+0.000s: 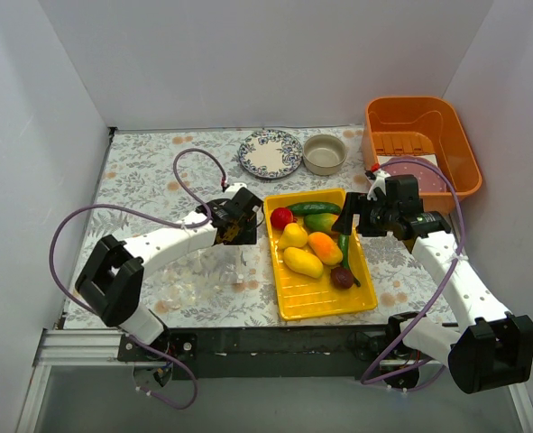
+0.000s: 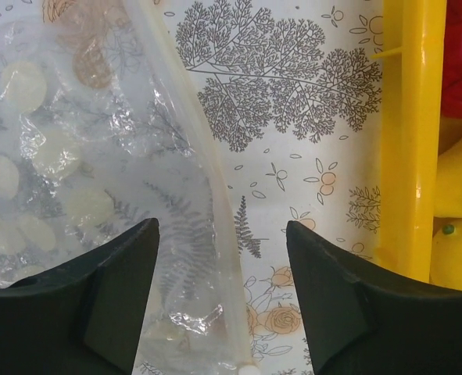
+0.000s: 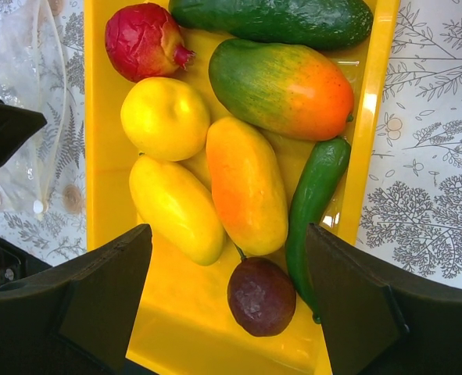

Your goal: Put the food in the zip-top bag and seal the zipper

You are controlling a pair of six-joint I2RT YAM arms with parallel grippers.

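A clear zip top bag (image 2: 74,164) lies flat on the patterned cloth, its zipper strip running along the right side in the left wrist view. Over that edge hovers my left gripper, open, nothing between its fingers. Several pieces of play food fill the yellow tray: a pomegranate (image 3: 143,41), a cucumber (image 3: 273,19), a green-orange mango (image 3: 281,87), a yellow round fruit (image 3: 166,119), a yellow mango (image 3: 176,207), an orange mango (image 3: 248,187), a green chili (image 3: 316,195) and a dark purple fruit (image 3: 262,297). Above the tray, my right gripper is open and empty.
The yellow tray (image 1: 325,309) stands at the middle right, close beside the bag. Behind it are a patterned plate (image 1: 271,153) and a beige bowl (image 1: 325,155). An orange bin (image 1: 415,113) occupies the back right corner. Bare cloth (image 1: 135,171) spreads at the back left.
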